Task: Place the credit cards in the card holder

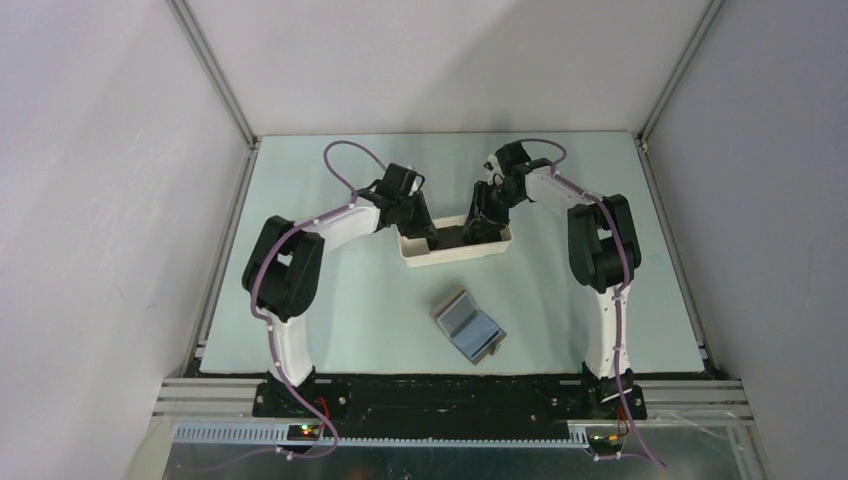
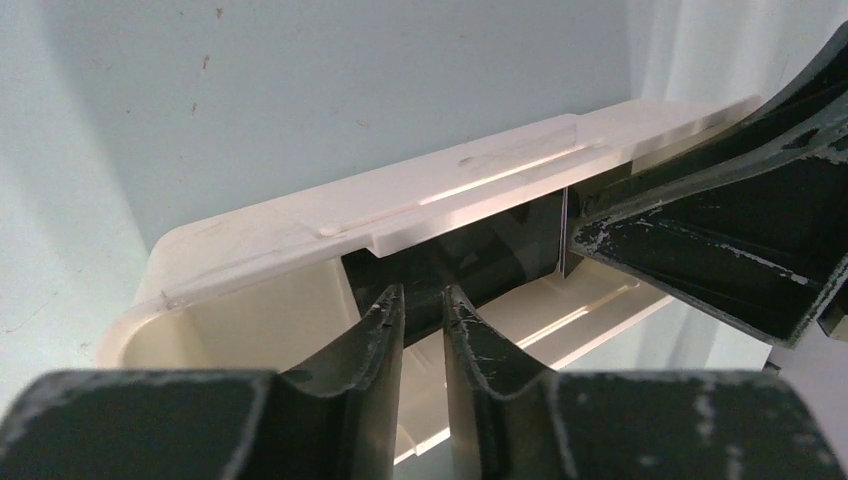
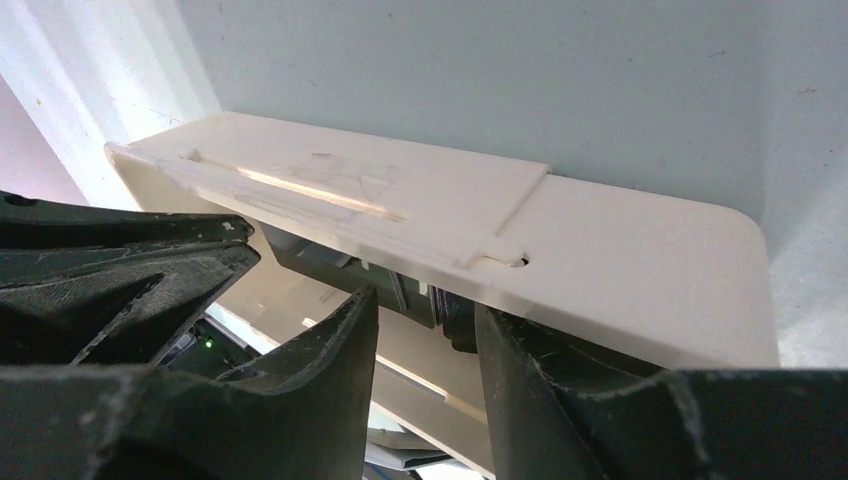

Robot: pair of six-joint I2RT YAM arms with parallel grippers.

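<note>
A long white box (image 1: pixel 455 256) stands in the middle of the table with dark cards (image 1: pixel 452 238) inside. Over its left part, my left gripper (image 1: pixel 433 240) reaches in; my right gripper (image 1: pixel 474 238) reaches in further right. In the left wrist view the fingers stand slightly apart, a black card (image 2: pixel 490 256) beyond their tips and nothing clearly gripped. The right wrist view shows the right fingers (image 3: pixel 360 315) parted, thin upright card edges (image 3: pixel 436 304) visible in the gap, not clamped. The grey-blue card holder (image 1: pixel 470 328) lies spread on the table in front.
The box's near wall and rim (image 3: pixel 640 260) stand close around the right fingers. Both grippers are close together over the box. Open table (image 1: pixel 350 310) lies left of the card holder and to its right.
</note>
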